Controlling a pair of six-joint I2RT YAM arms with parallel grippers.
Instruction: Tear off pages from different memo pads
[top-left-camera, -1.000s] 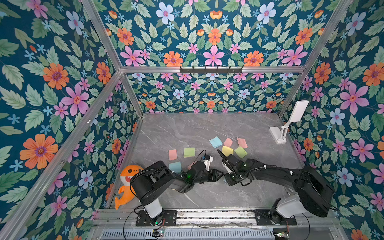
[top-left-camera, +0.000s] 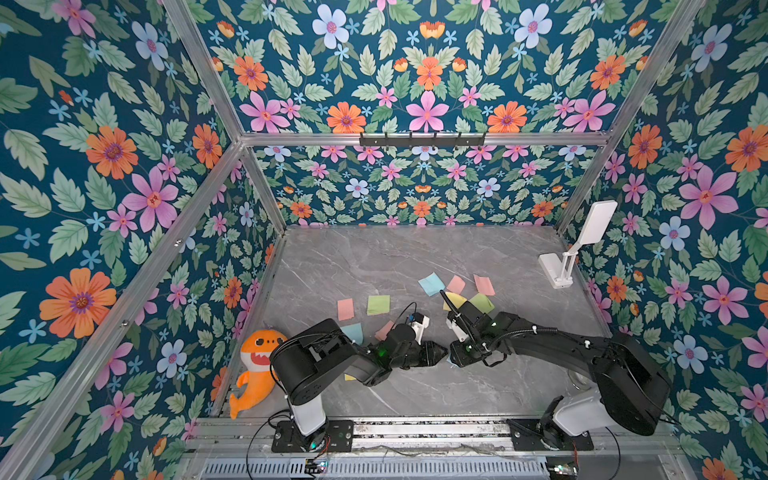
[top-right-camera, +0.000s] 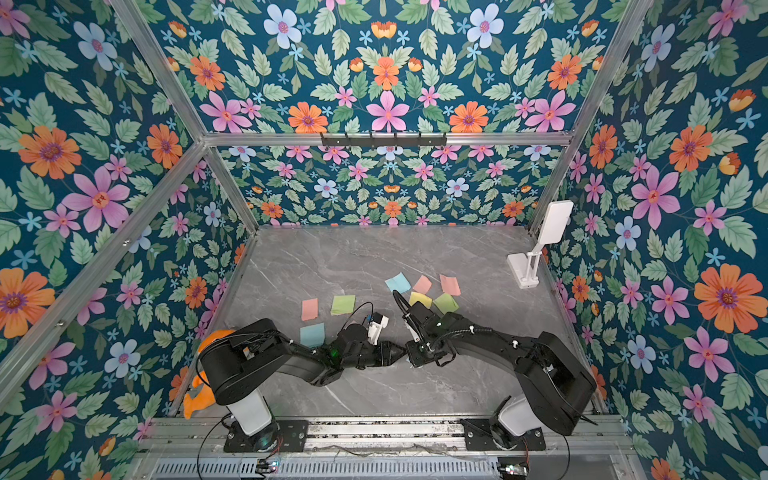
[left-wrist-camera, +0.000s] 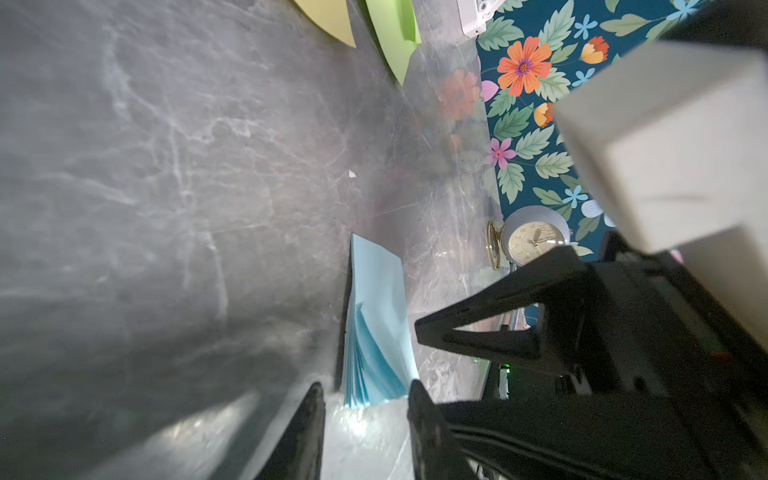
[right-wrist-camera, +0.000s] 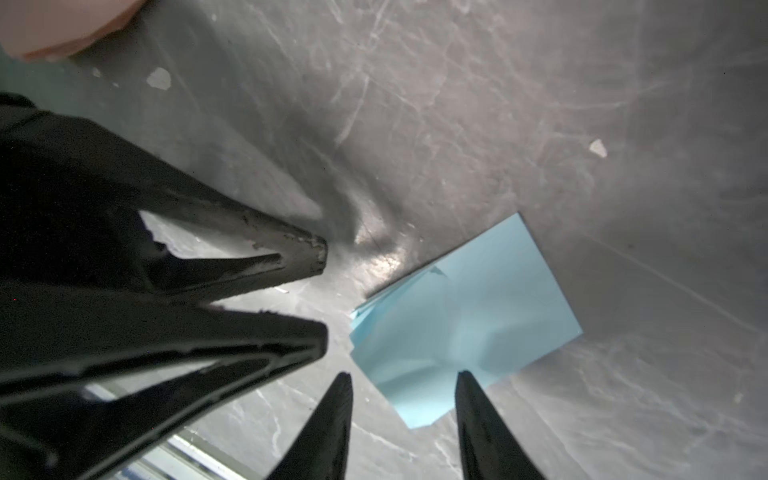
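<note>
A blue memo pad (left-wrist-camera: 380, 320) lies on the grey table between my two grippers; its leaves fan apart at the edge close to my left gripper. That gripper is open, its fingertips on either side of the pad's near edge; whether they touch it I cannot tell. In the right wrist view the same blue pad (right-wrist-camera: 472, 320) lies flat with a lifted corner on its left. Open fingers of my right gripper straddle its lower corner, without visible contact. From above, both arms hide most of this pad.
Beyond the arms lie blue (top-left-camera: 431, 283), pink (top-left-camera: 483, 285) and green (top-left-camera: 481, 303) pads or sheets. More sheets, including a green one (top-left-camera: 378, 304), lie left. An orange plush (top-left-camera: 256, 380) and white lamp (top-left-camera: 557, 269) stand at the sides. The back table is otherwise clear.
Both arms have shifted slightly rightward, with the left gripper's tip a little closer to the table's front. The grippers stay close together over the blue pad. Other sheets have not moved.
</note>
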